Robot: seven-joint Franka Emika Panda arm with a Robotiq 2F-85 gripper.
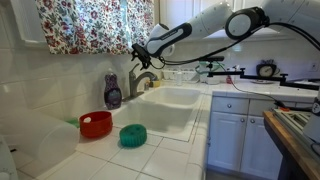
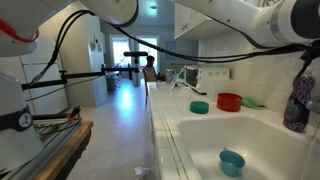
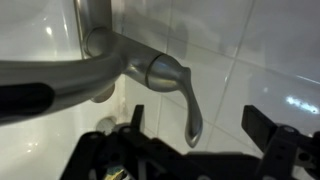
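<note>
A metal faucet (image 3: 70, 80) with a curved lever handle (image 3: 188, 105) fills the left and middle of the wrist view. My gripper is open, its dark fingers (image 3: 275, 140) at the lower left and lower right. The lever's rounded end lies in the gap between them in this view; how far off it is, I cannot tell. In exterior view 1 the gripper (image 1: 139, 54) hangs above the faucet (image 1: 140, 82) at the back of the sink. No object is held.
The white sink (image 1: 160, 118) contains a teal cup (image 2: 232, 162). On the counter are a purple bottle (image 1: 112, 92), a red bowl (image 1: 96, 124) and a green round item (image 1: 132, 135). A patterned curtain (image 1: 95, 25) hangs near the arm, with a tiled wall (image 3: 245, 70) behind.
</note>
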